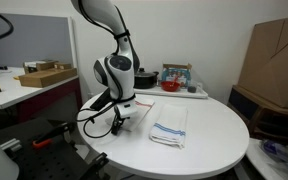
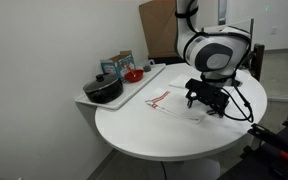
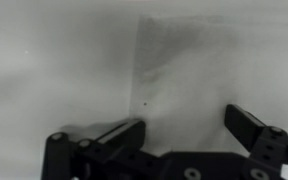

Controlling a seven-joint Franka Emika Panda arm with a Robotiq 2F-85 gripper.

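Low over the white round table (image 1: 184,153), my gripper stands open, its two black fingers (image 3: 247,125) wide apart in the wrist view. Between and beyond them lies a pale cloth (image 3: 184,85), its left edge showing against the table. In exterior view 1 the arm hides the left part of this cloth. A second white cloth (image 1: 169,125), folded, lies flat to the right of the gripper. Whether the fingertips touch the cloth or the table, I cannot tell.
At the table's far side, a white tray (image 2: 134,91) bears a black lidded pot (image 2: 104,89) and a red bowl (image 2: 134,75). Cardboard boxes (image 1: 46,77) stand off to the left. The table's right half is clear but for the folded cloth.
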